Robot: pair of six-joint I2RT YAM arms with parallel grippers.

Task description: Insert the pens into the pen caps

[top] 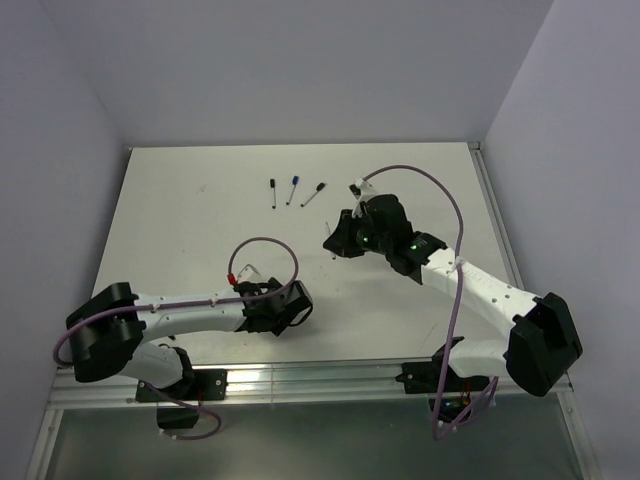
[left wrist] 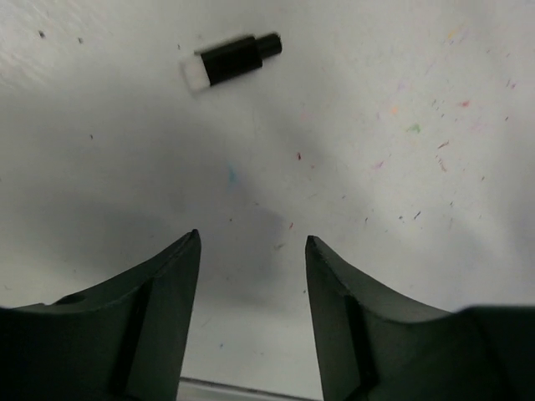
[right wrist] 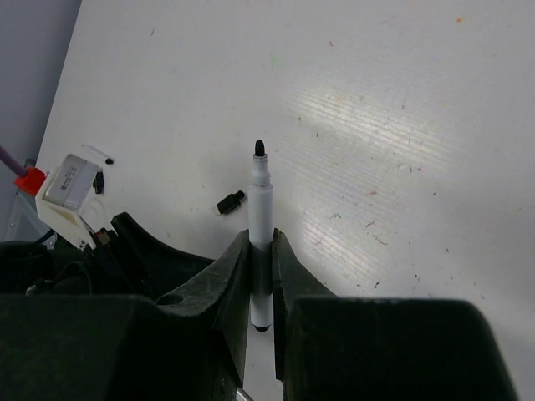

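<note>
My right gripper is shut on a white pen (right wrist: 261,209), its black tip pointing away from the fingers. In the top view, the right gripper (top: 337,245) is near the middle of the table. Low over the front left part of the table is my left gripper (top: 303,312); its fingers (left wrist: 171,305) stand apart with only bare table between them. A loose black cap (left wrist: 234,60) with a white end lies ahead of those fingertips, untouched. The right wrist view shows this cap (right wrist: 230,203) beside the left arm; the top view hides it under that arm.
Three pens lie at the back: a black-capped one (top: 273,193), a blue-capped one (top: 293,189) and another black-capped one (top: 314,194). Farther left lie a white pen (right wrist: 96,150) and a black cap (right wrist: 99,182). The table's right side is clear.
</note>
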